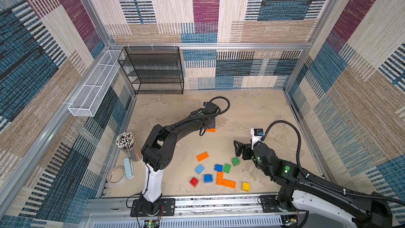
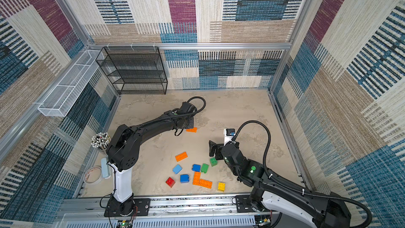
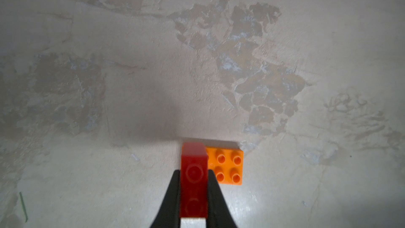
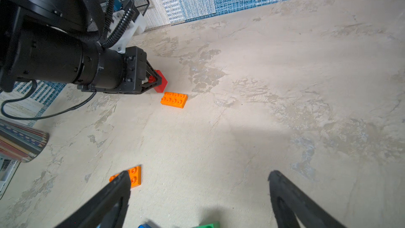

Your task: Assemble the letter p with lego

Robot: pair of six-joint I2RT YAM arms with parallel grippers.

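Observation:
My left gripper is shut on a red brick [image 3: 194,194], its studs facing the wrist camera. Partly behind that brick, an orange brick [image 3: 228,166] lies studs up on the table. The right wrist view shows the held red brick [image 4: 160,81] beside and a little above the orange brick [image 4: 173,99]; contact cannot be made out. My right gripper is open and empty, its two fingers wide apart over the table. A second orange brick [image 1: 202,156] lies nearer the front. Orange bricks [image 1: 227,183] form an L close to the front edge.
Around the L lie blue bricks [image 1: 208,178], green bricks [image 1: 235,161], a light blue brick [image 1: 199,168], a red brick [image 1: 194,182] and a yellow brick [image 1: 246,186]. A pencil cup [image 1: 133,151] stands at left. The back right of the table is clear.

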